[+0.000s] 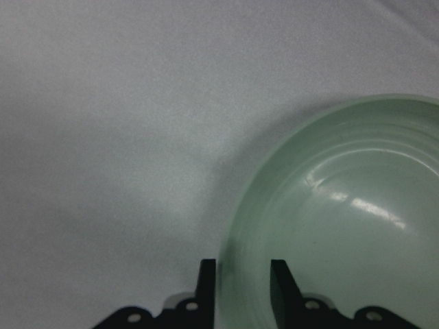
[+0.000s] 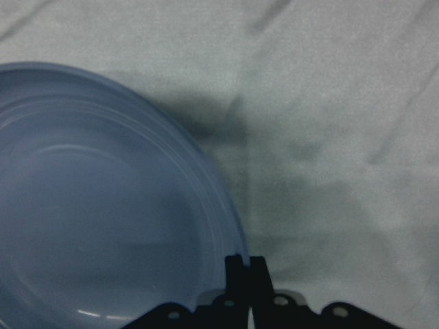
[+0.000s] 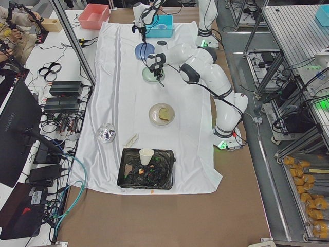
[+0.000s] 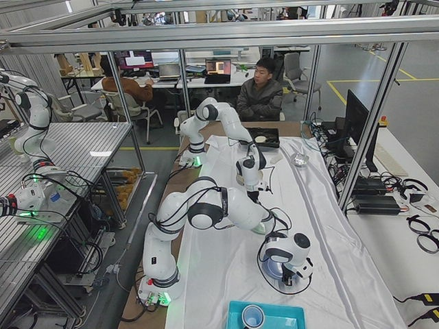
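The green plate (image 1: 350,247) lies on the white cloth, with my left gripper open at its rim, one finger each side. In the camera left view this gripper (image 3: 158,73) is over the green plate (image 3: 149,75). My right gripper is at the blue plate (image 2: 116,199), fingers together on its rim; the rim appears to run between them. In the camera right view the blue plate (image 4: 272,269) is partly under that arm.
A beige plate (image 3: 154,116) with a yellowish piece, a silver ball (image 3: 105,133) and a black tray (image 3: 126,180) with a white cup (image 3: 146,156) occupy the near cloth. A turquoise tray (image 3: 159,32) stands at the far end.
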